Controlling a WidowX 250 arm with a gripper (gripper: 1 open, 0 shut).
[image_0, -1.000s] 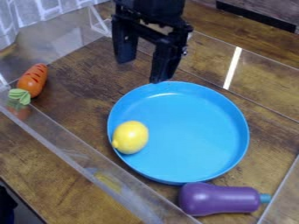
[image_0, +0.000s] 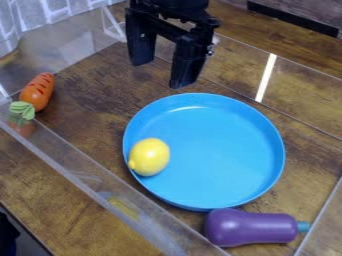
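Note:
My black gripper (image_0: 163, 62) hangs at the top middle of the camera view, open, its two fingers apart with nothing visible between them. It is above and behind a round blue plate (image_0: 214, 150). A yellow lemon-like toy (image_0: 148, 157) rests in the plate at its left side. A toy carrot (image_0: 38, 94) with a green top lies at the far left. A purple eggplant toy (image_0: 247, 227) lies at the lower right, in front of the plate.
A clear plastic wall (image_0: 100, 185) runs along the lower left. The wooden floor (image_0: 100, 100) is bare between the carrot and plate and to the right behind the plate.
My gripper has shifted slightly up and to the left in the view. The toys and the plate are unchanged.

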